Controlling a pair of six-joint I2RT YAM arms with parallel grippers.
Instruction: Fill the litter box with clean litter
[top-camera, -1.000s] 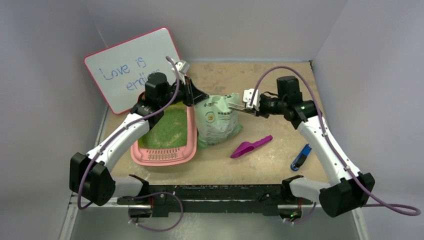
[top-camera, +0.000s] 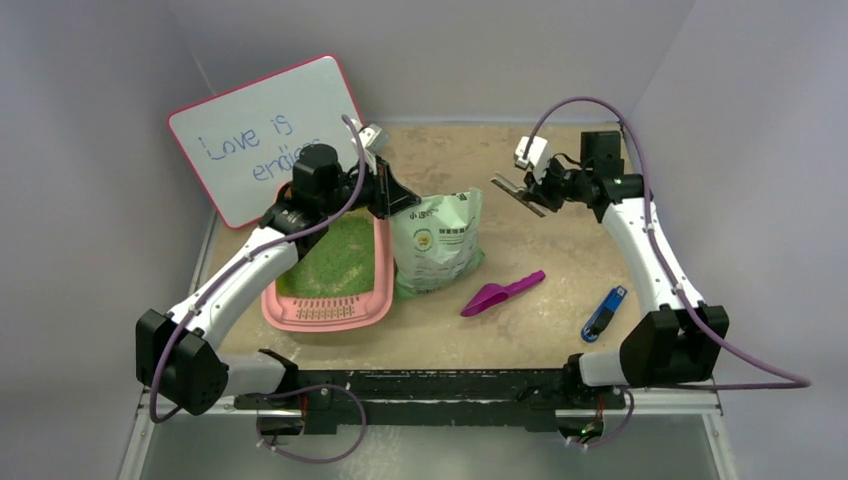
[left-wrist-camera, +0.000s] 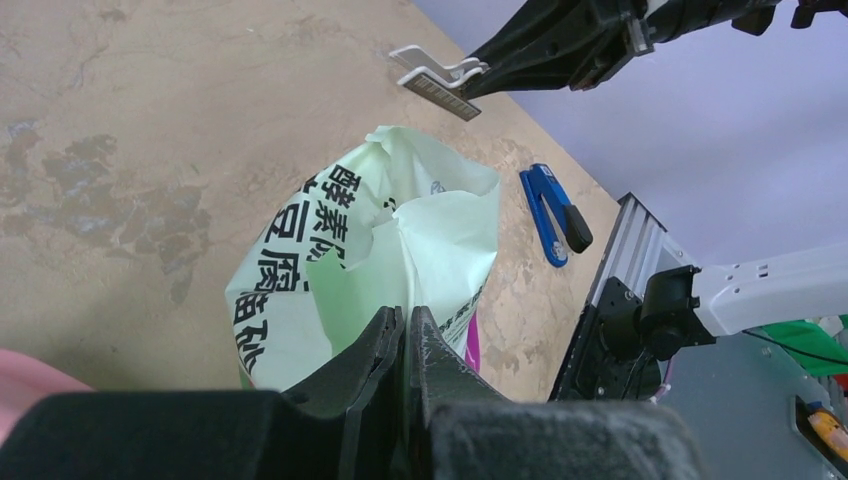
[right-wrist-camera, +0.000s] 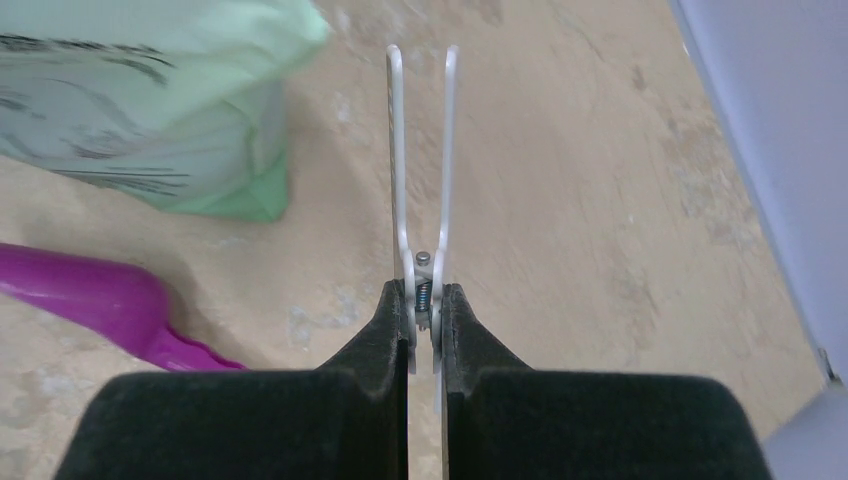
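The pale green litter bag (top-camera: 440, 245) stands upright right of the pink litter box (top-camera: 384, 285), which has green grass-like material inside. My left gripper is shut on the bag's top edge. In the left wrist view the bag's mouth (left-wrist-camera: 445, 215) gapes in loose folds; the litter inside is hidden. A pale sealing clip (right-wrist-camera: 447, 150) is pinched by my right gripper, its two long arms spread apart. This clip hangs to the right of the bag, clear of it. On the table in front of the bag lies a purple scoop (top-camera: 495, 295).
A blue stapler-like tool (top-camera: 604, 314) lies near the right arm. Behind the litter box leans a whiteboard (top-camera: 240, 120) with handwriting. Bare table (top-camera: 560, 255) stretches between the scoop and the right arm, and behind the bag.
My right gripper has drawn away from the bag's top, to the right and a little back, with the clip in it. The left gripper stays almost still at the bag's edge.
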